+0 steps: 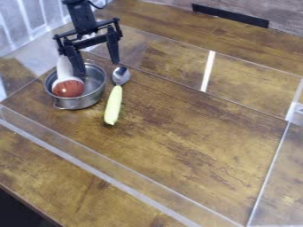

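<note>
My black gripper (pixel 87 43) stands open above the back of a steel pot (pixel 89 98) at the upper left, its fingers spread and no object visible between them. In the pot lie a red round item (pixel 70 89) and a white elongated item (pixel 63 69). A small silvery object (pixel 120 75) sits to the right of the pot. A pale yellow corn-like item (pixel 112 105) lies on the table in front of it.
The wooden table (pixel 201 142) is bare across the middle, right and front. Clear plastic edging and white strips cross it. A dark slot (pixel 229 17) is at the back right.
</note>
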